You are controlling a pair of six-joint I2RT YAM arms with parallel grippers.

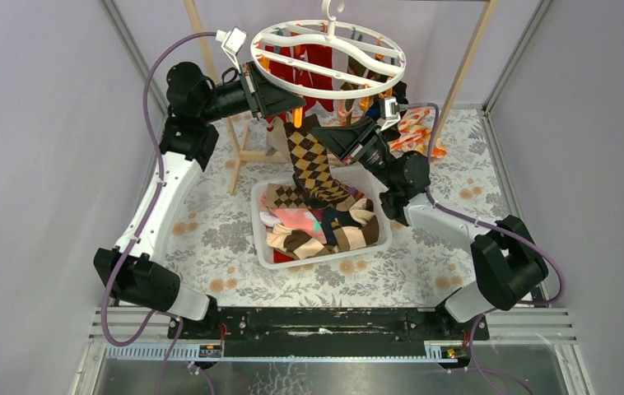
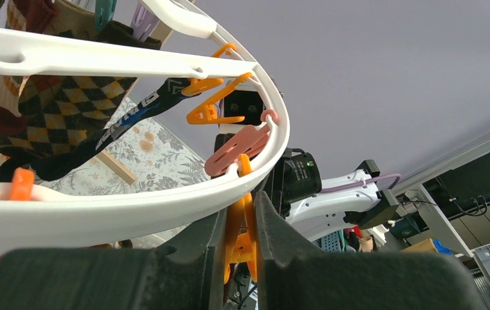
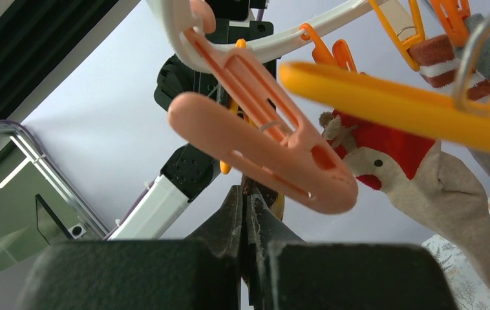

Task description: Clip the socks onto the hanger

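Note:
The round white hanger (image 1: 333, 89) with coloured clips hangs at the top. Just below its rim my left gripper (image 1: 291, 103) is shut on an orange clip (image 2: 242, 245). A brown argyle sock (image 1: 309, 164) hangs below that clip down toward the sock bin. My right gripper (image 1: 333, 140) is shut at the sock's upper right part; in the right wrist view its fingertips (image 3: 233, 219) meet, with dark fabric behind them, and whether any is between them is unclear. A pink clip (image 3: 255, 155) is close above them.
A white bin (image 1: 263, 247) of socks sits below on the floral surface. Other socks hang from the hanger's back, among them a red-and-beige one (image 3: 423, 187). A wooden stand (image 1: 465, 58) is behind. The surface either side of the bin is clear.

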